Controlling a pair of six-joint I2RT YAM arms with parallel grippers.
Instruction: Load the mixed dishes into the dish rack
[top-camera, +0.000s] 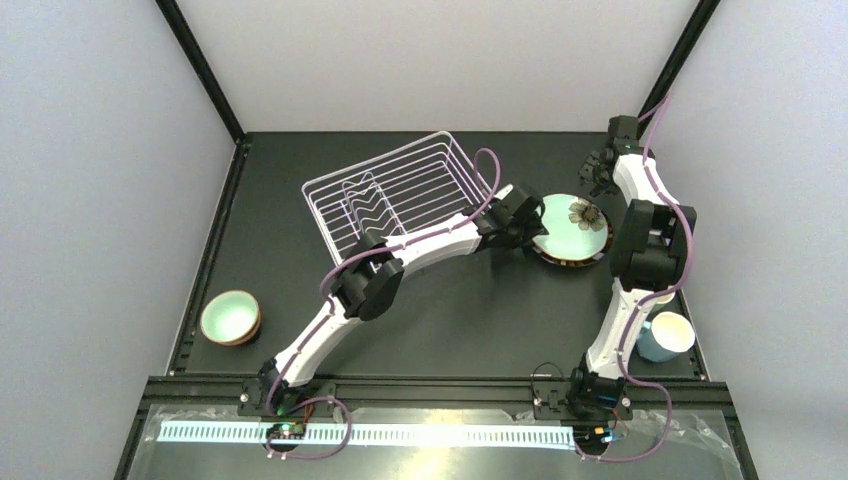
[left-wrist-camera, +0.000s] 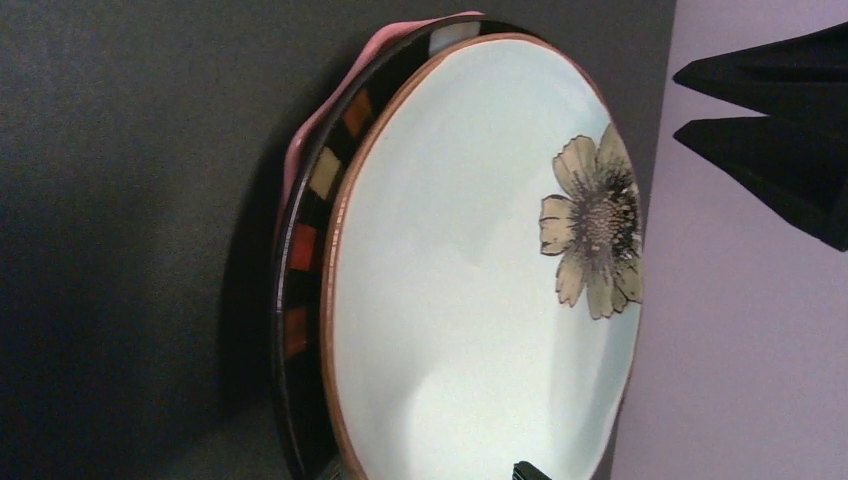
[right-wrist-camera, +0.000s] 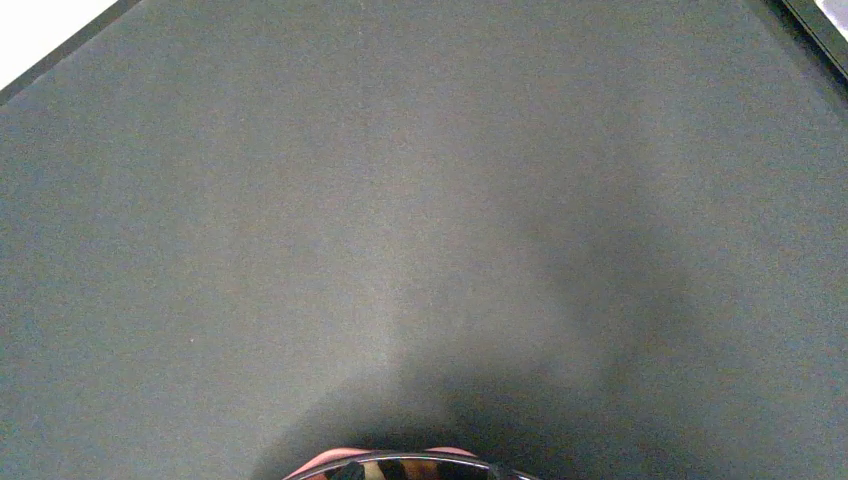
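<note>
A pale green plate (top-camera: 572, 236) with a brown flower lies on top of a dark plate with a checkered rim (left-wrist-camera: 303, 247); a pink edge (left-wrist-camera: 293, 160) shows beneath. My left gripper (top-camera: 545, 220) is open at the stack's left edge, its tips just showing at the bottom of the left wrist view. Beyond the stack's far right side my right gripper (top-camera: 588, 178) stands partly open, its fingers (left-wrist-camera: 770, 75) apart with the stack's rim visible between them in the right wrist view. The white wire dish rack (top-camera: 330, 182) is empty, its front partly hidden by my left arm.
A green-lined bowl (top-camera: 229, 318), apparently stacked, sits at the left. At the right front is a blue mug (top-camera: 662, 340), with another pale rim half hidden behind my right arm. The front middle of the table is clear.
</note>
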